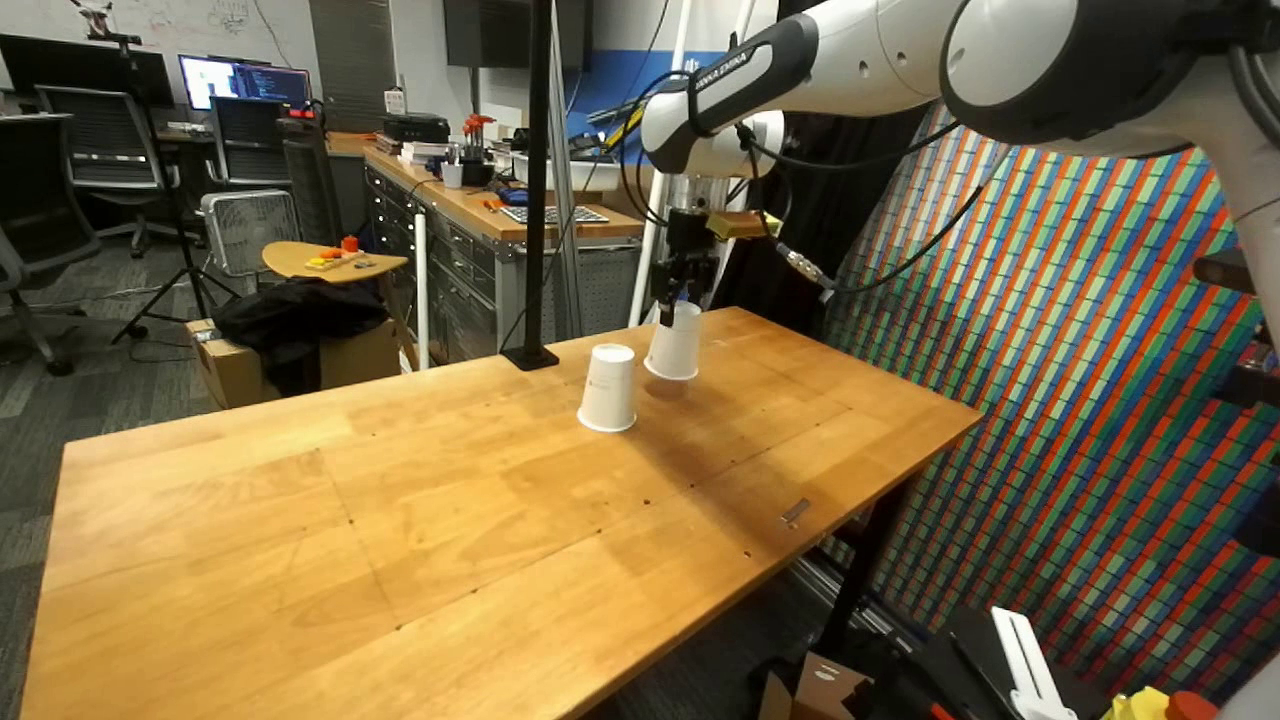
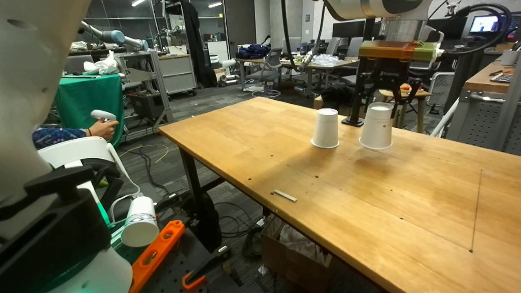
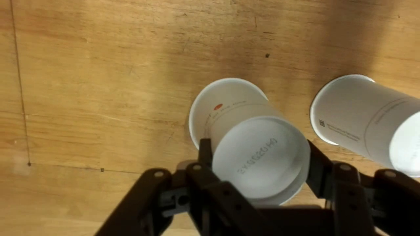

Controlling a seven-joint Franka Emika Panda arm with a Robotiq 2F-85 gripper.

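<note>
Two white paper cups are upside down in view. My gripper is shut on one held cup, near its narrow upturned base. That cup hangs slightly above the table, a soft shadow beneath it. In the wrist view its base, with printed characters, sits between the two fingers, and its wide rim faces the wood. The other cup rests mouth down on the table close by. It shows as a standing cup left of the held one, and as a cup on the right in the wrist view.
The wooden table is mostly bare. A small metal strip lies by its edge. A black post rises from the table's far side, near the cups.
</note>
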